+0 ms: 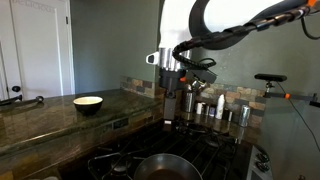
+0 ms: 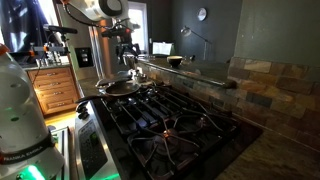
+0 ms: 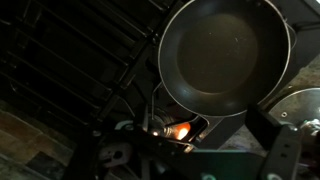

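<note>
My gripper [image 1: 169, 115] hangs above the stove, fingers pointing down, behind and above a dark frying pan [image 1: 167, 168]. In the wrist view the gripper is open, its two dark fingers wide apart with nothing held between them. Ahead of them lies the round pan [image 3: 222, 55], which looks empty. A glass lid [image 3: 297, 106] shows at the right edge of that view, beside the right finger. From the other side, the pan [image 2: 122, 87] sits at the far end of the stove, below the arm.
Black grates [image 2: 165, 125] cover the stove. A light bowl [image 1: 88, 103] stands on the stone counter [image 1: 60, 122]. Several bottles and canisters [image 1: 222, 106] line the back wall. An orange-red glow [image 3: 181, 131] shows near the pan's edge.
</note>
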